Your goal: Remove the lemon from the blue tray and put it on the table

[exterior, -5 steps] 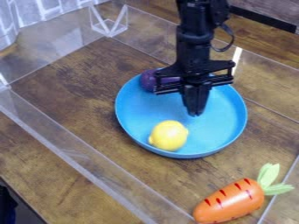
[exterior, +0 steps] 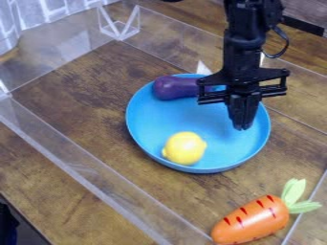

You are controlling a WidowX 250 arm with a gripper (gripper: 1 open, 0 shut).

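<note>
The yellow lemon (exterior: 185, 147) lies in the front left part of the round blue tray (exterior: 211, 153). My black gripper (exterior: 243, 121) hangs over the tray's right side, up and to the right of the lemon and clear of it. Its fingertips point down towards the tray, and nothing shows held in them. How far apart they stand is unclear from this angle. The lemon is in full sight, while the arm hides part of the tray's back right rim.
A purple eggplant (exterior: 174, 88) lies at the tray's back left, its far end near the gripper. An orange carrot (exterior: 251, 221) with green leaves is on the table at front right. Bare wooden table (exterior: 76, 86) spreads left of the tray, with a clear wall strip (exterior: 96, 172) along it.
My gripper has shifted to the right over the tray, away from the eggplant. The lemon, eggplant, tray and carrot have stayed in place.
</note>
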